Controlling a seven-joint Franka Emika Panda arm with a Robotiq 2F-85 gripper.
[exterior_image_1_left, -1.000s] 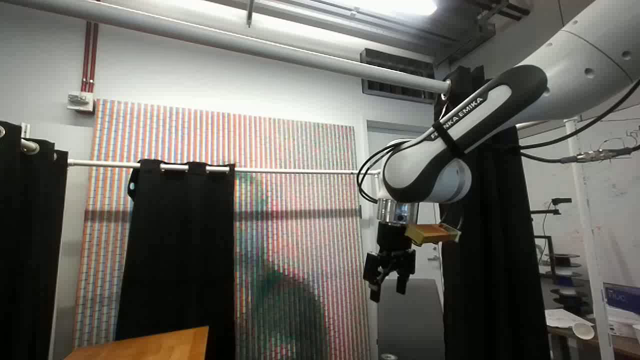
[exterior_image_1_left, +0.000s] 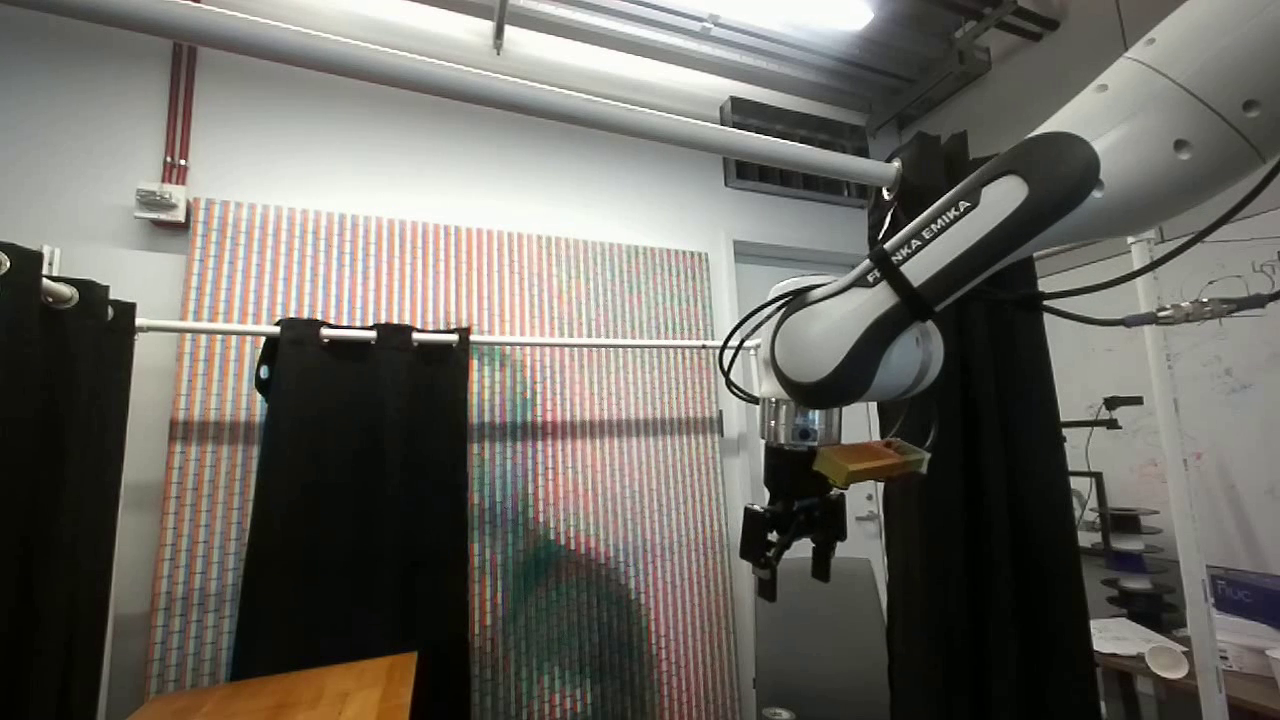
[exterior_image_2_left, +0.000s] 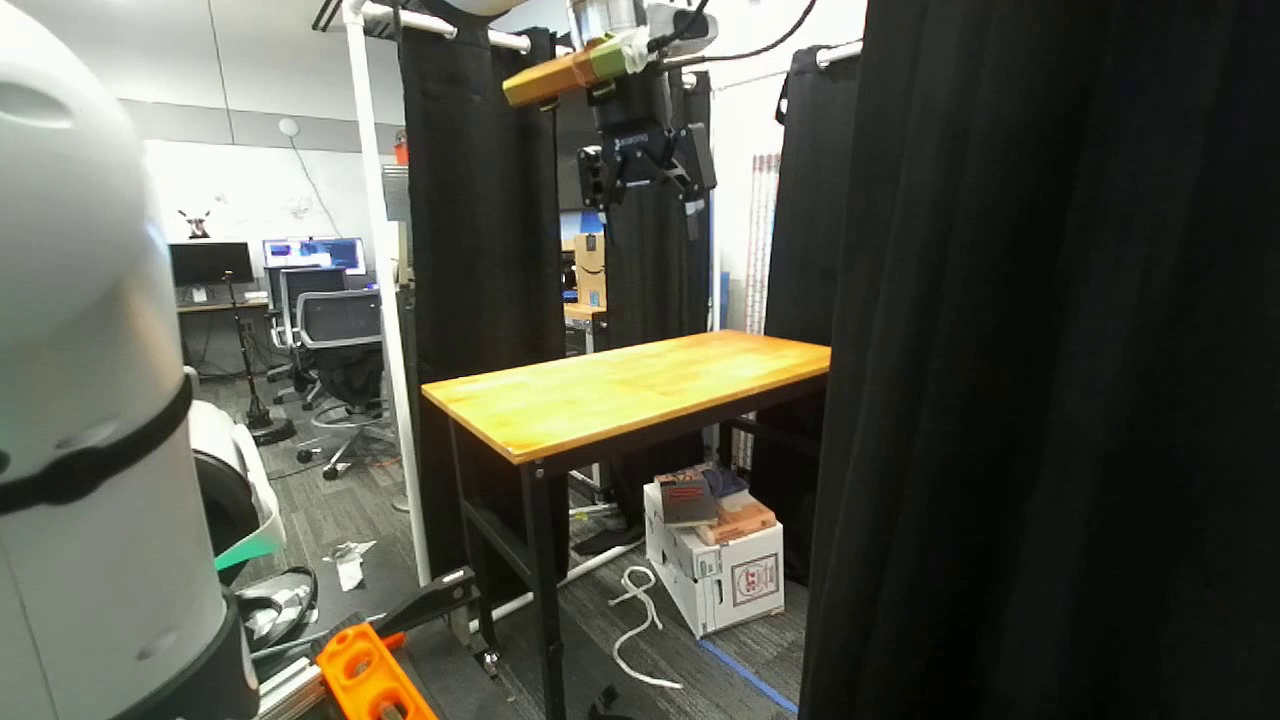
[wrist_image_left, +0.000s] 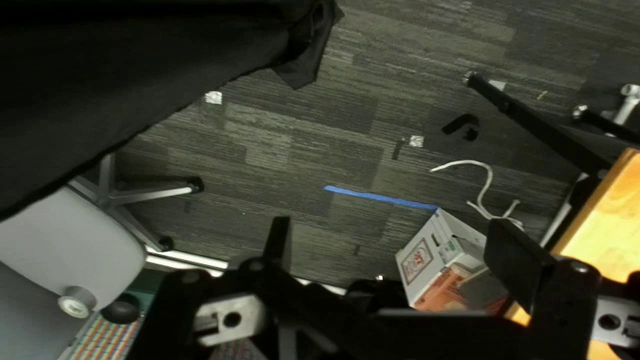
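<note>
High in the air hangs my black gripper (exterior_image_1_left: 792, 582), its two fingers spread wide and nothing between them. The second exterior view has the gripper (exterior_image_2_left: 650, 228) up near the top, above the level of the bare wooden table (exterior_image_2_left: 624, 382). Seen from the wrist, the open gripper has floor and a white box (wrist_image_left: 423, 264) beneath it. A corner of the table (wrist_image_left: 612, 222) shows at the right edge of that view, so the gripper is off to the table's side. No object lies on the visible tabletop.
Black curtains (exterior_image_2_left: 1032, 360) hang around the area, one of them (wrist_image_left: 120, 78) filling the wrist view's upper left. A grey chair (wrist_image_left: 60, 240) stands at lower left there. On the floor lie white rope (wrist_image_left: 487, 186) and blue tape (wrist_image_left: 378, 197). Open air surrounds the gripper.
The gripper has shifted slightly to the right and a touch in height in the first exterior view, turning a little. Its fingers stay apart; the table has not moved.
</note>
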